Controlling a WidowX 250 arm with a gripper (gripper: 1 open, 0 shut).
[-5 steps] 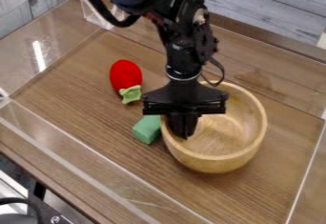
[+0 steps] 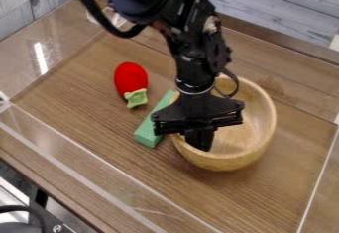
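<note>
My black gripper [image 2: 199,136] reaches down at the left part of a wooden bowl [image 2: 245,148], its fingers low over the bowl's inside; it is shut, and whether anything thin is between the fingertips is hidden. A green block [image 2: 149,129] lies at the bowl's left, partly behind the gripper. A red toy vegetable with a green top [image 2: 130,78] lies to the upper left.
The wooden table [image 2: 79,128] has free room at the left and at the right of the bowl. A pale wall runs along the back, and the table's edge is at the lower left.
The bowl and gripper have shifted slightly over the last second, the bowl now sitting a little higher in view. The red toy has not moved.
</note>
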